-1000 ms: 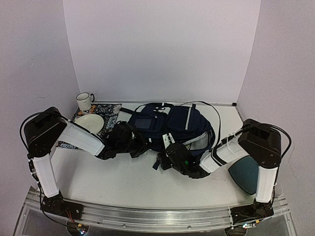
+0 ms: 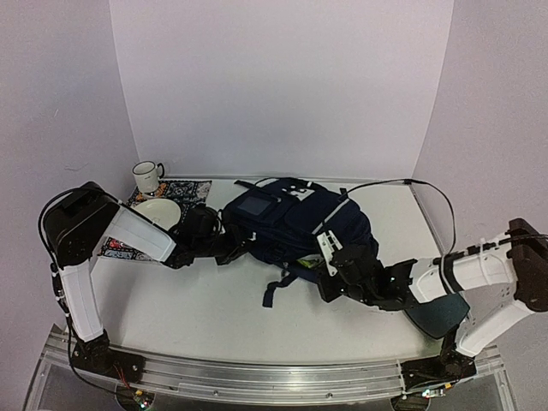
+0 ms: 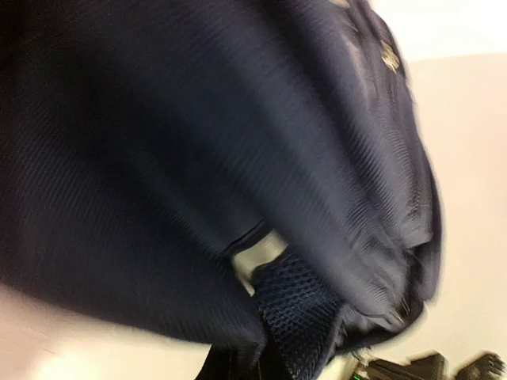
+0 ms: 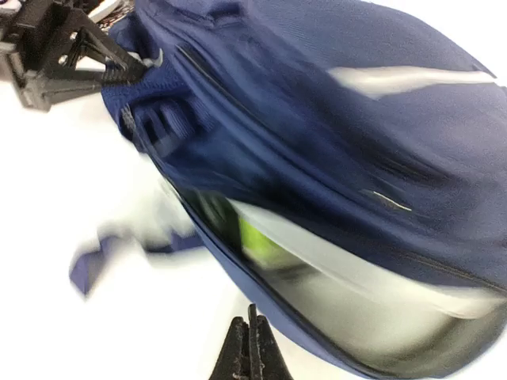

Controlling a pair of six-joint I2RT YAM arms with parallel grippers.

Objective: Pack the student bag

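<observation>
The dark blue student bag (image 2: pixel 295 204) lies slanted at the back middle of the table. My left gripper is shut on the mesh at the bag's left side; in the left wrist view its fingertips meet at that cloth. Along the bag's front the compartment gapes, its pale lining (image 4: pixel 348 293) showing, with a bright green thing (image 4: pixel 260 245) partly hidden inside. Just outside the opening's lower rim, my right gripper has its fingertips together, with nothing visible between them. Both wrist views are blurred.
A white mug (image 2: pixel 146 176) and a cream plate (image 2: pixel 159 211) stand on a patterned mat (image 2: pixel 187 190) at the left. A dark green flat item (image 2: pixel 438 315) lies under the right arm. The bag's loose strap (image 2: pixel 269 294) trails forward; the front table is clear.
The bag has swung aslant, its right part coming forward. My left gripper has shifted slightly back, and the right one has moved right, away from the loose strap.
</observation>
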